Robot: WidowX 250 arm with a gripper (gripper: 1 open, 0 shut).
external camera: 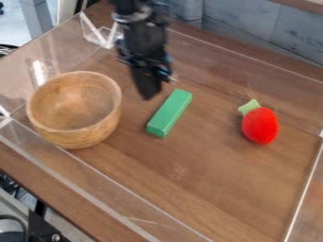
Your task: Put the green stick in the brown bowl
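Observation:
The green stick (169, 113) lies flat on the wooden table, slanting from lower left to upper right. To its left stands the brown bowl (76, 132), empty as far as its inside shows. My dark gripper (151, 87) is blurred and hangs above the table, just up and left of the stick's far end. It appears clear of the stick, and I see nothing carried in it. Blur hides how far apart its fingers are.
A red strawberry-like toy (260, 126) with a green top sits to the right. Bare table (209, 184) spreads in front of the stick and toward the right. Clear panels run along the table's left and right edges.

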